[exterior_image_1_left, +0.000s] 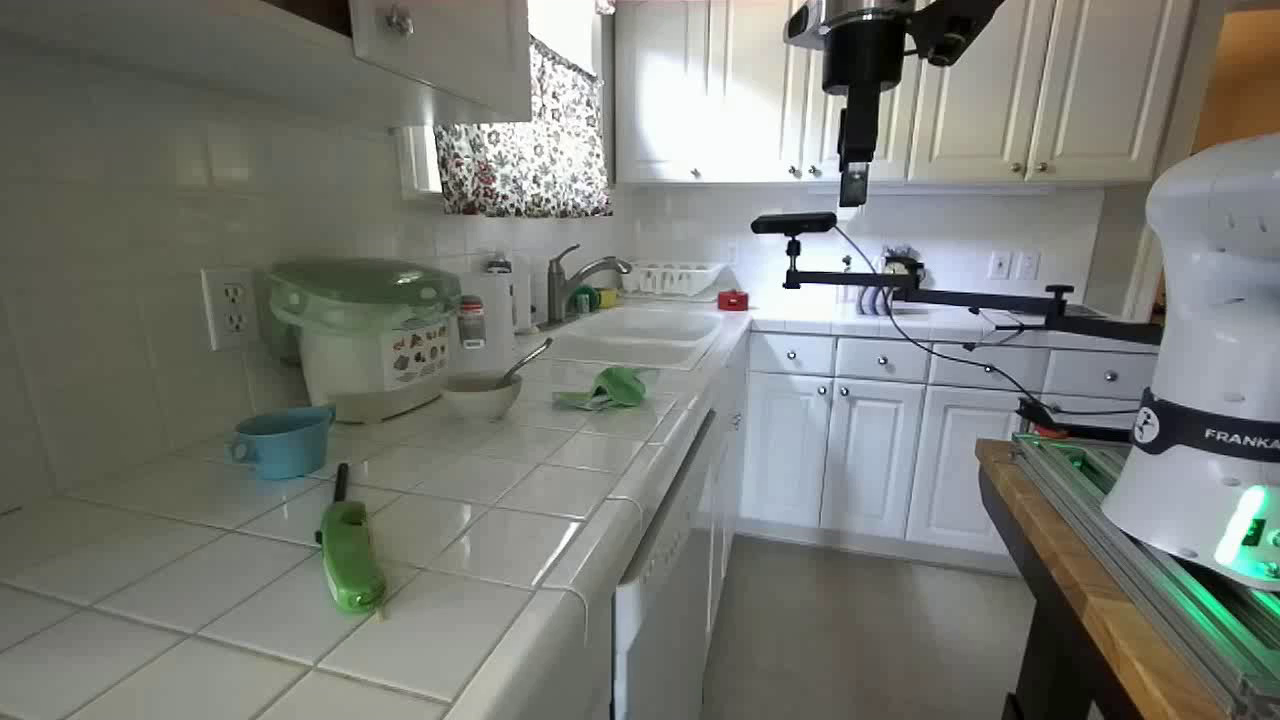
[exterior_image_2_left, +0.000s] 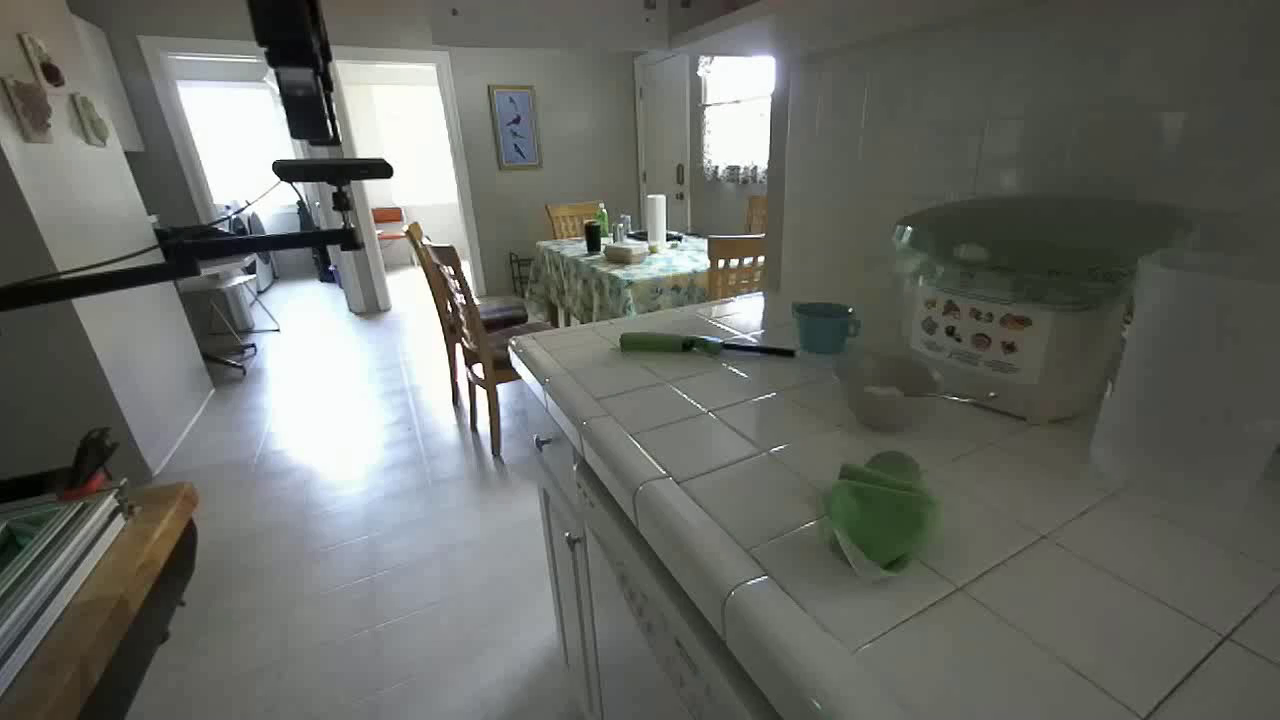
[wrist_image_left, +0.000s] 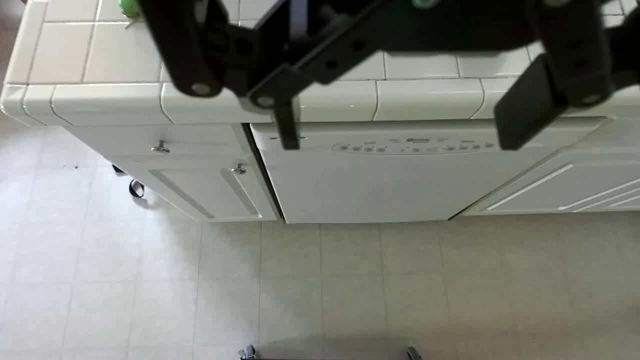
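My gripper stands open in the wrist view, its two fingers wide apart with only the counter edge and dishwasher front seen between them. In exterior view 1 the gripper (exterior_image_1_left: 854, 192) hangs high, pointing down, well clear of the counter. On the white tiles lies a green-handled lighter-like tool (exterior_image_1_left: 351, 558) with a black tip. Behind it are a light blue cup (exterior_image_1_left: 288, 442) and a pale bowl (exterior_image_1_left: 482, 396) with a spoon (exterior_image_1_left: 528, 358) leaning in it. A crumpled green cloth (exterior_image_2_left: 884, 514) lies nearer the sink.
A white appliance with a clear green lid (exterior_image_1_left: 366, 342) stands against the wall. The sink (exterior_image_1_left: 648, 336) lies beyond the cloth. A black camera bar (exterior_image_1_left: 852, 280) crosses below the gripper in exterior view 1. Bare tiles surround the green tool.
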